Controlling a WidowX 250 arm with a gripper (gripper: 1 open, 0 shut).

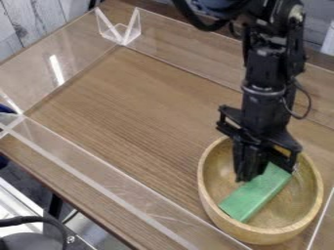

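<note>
A tan bowl (280,220) sits at the lower right of the wooden table, with a green rectangular block (248,200) lying inside it. The black gripper (248,168) reaches down from the top right to the bowl's back part, its tips just over the upper end of the block. Its fingers look close together; whether anything is between them is hard to see, and nothing clearly shows there.
Bare wooden table (117,107) fills the left and middle. A clear plastic piece (120,27) is at the upper left. A black cable (33,225) runs at the bottom left.
</note>
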